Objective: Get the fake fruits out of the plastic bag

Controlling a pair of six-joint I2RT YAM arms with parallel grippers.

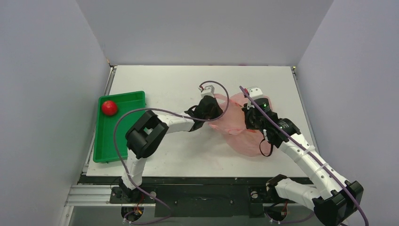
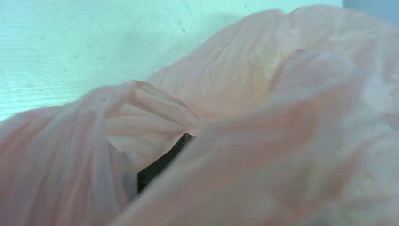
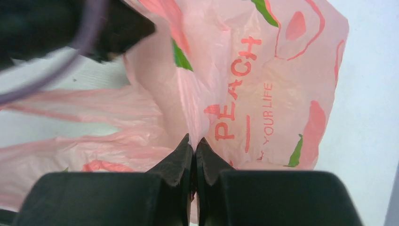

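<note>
A crumpled pink plastic bag (image 1: 237, 141) printed with PEACH lies right of centre. My right gripper is shut on a thin fold of it, which rises from the fingertips. My left gripper (image 1: 216, 106) is at the bag's left side; in the left wrist view the plastic (image 2: 282, 165) covers most of it, and only a dark piece shows, so its fingers are hidden. A red fruit (image 1: 109, 108) rests in the green tray (image 1: 120, 141). I cannot make out any fruit inside the bag.
The white table (image 1: 179, 80) is clear at the back and front centre. Grey walls stand on both sides and behind. Cables arch over both arms.
</note>
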